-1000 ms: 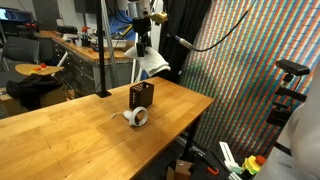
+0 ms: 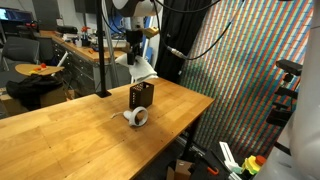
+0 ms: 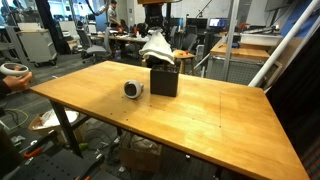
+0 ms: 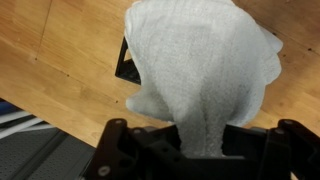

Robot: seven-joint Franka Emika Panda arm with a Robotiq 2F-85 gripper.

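A white cloth (image 2: 143, 69) hangs from my gripper (image 2: 135, 50), which is shut on it high above the table. Beneath the cloth stands a black box (image 2: 142, 95) with a perforated side, and in the second exterior view the cloth (image 3: 157, 47) drapes just over the top of that box (image 3: 164, 82). From the wrist, the cloth (image 4: 200, 60) fills the middle of the view and covers most of the box, leaving one dark corner (image 4: 127, 66) visible. Whether the cloth touches the box cannot be told.
On the wooden table (image 2: 70, 135), a white roll-shaped object (image 2: 136, 117) lies beside the box, nearer the front edge. The table's left part is bare. A dark post (image 2: 102, 50) rises behind the table's far edge.
The gripper and cloth have come lower and shifted slightly left, from beside and above the box to closely over it. The box and the white roll-shaped object have stayed put.
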